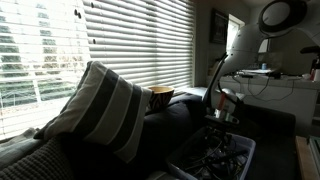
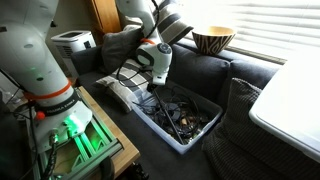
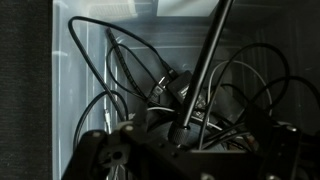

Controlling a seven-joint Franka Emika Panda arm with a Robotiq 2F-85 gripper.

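A translucent grey bin on the dark sofa holds a tangle of black cables. A black rod lies slantwise across the cables in the wrist view, its near end at the gap between my fingers. My gripper points down at the bin's far left part in exterior view 2. From exterior view 1 the gripper appears just over the bin's edge. In the wrist view the dark fingers stand apart, and the fingers look open. Whether they touch any cable is unclear.
A striped cushion leans on the sofa back. A patterned bowl stands on the ledge by the blinds. A grey ribbed cushion lies right of the bin, and a wooden table edge is at the front.
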